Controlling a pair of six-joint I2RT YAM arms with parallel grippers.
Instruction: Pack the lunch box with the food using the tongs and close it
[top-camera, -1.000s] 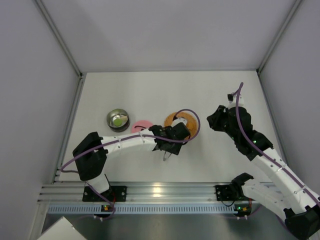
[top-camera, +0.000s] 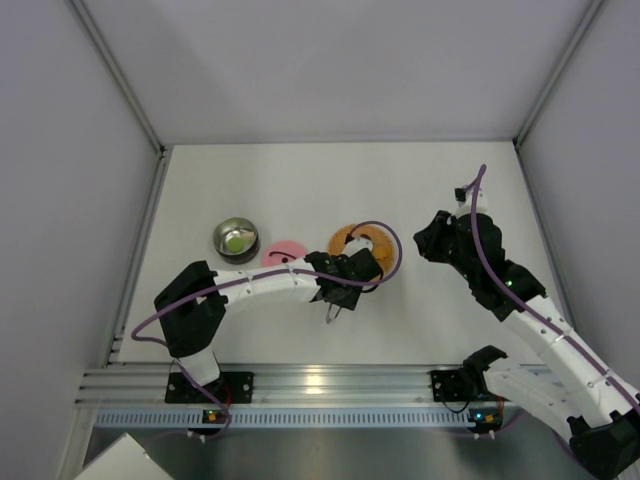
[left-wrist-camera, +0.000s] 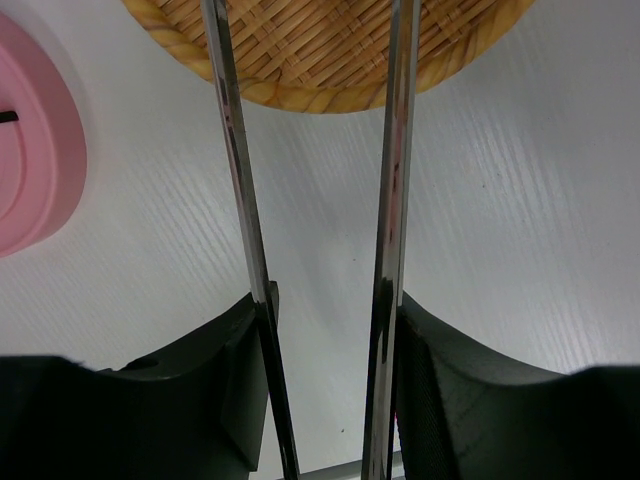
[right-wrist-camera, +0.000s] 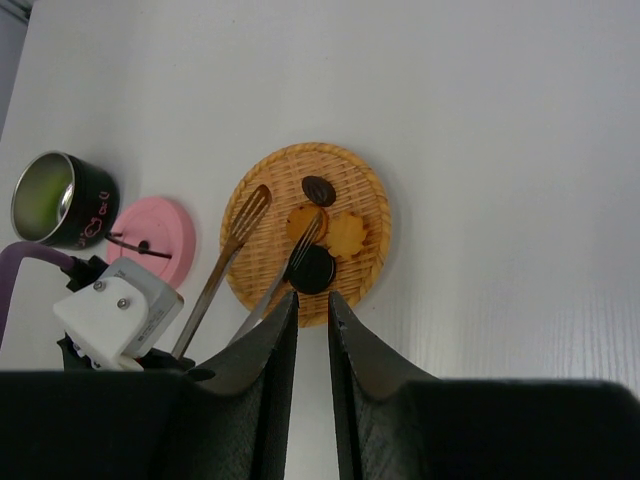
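Note:
In the right wrist view a round woven plate (right-wrist-camera: 378, 262) carries a dark oval piece (right-wrist-camera: 319, 191), a round orange piece (right-wrist-camera: 303, 218), a yellow flower-shaped piece (right-wrist-camera: 346, 234) and a black round piece (right-wrist-camera: 312, 270). Over its left side reaches my left gripper, open, with long fork-ended metal fingers (right-wrist-camera: 217, 275). One fork tip overlaps the orange piece; contact cannot be told. The left wrist view shows nothing between the fingers there. My right gripper is partly open and empty, right of the plate in the top view.
A dark pot (top-camera: 236, 241) with something green inside stands to the left. Between it and the plate lies a pink lid (top-camera: 284, 252) with a dark handle. The table's back and right are clear. My left arm (top-camera: 265, 285) covers the area in front of the lid.
The left arm's elbow has shifted slightly to the right, while its gripper end has barely moved. Pot, lid and right arm look the same.

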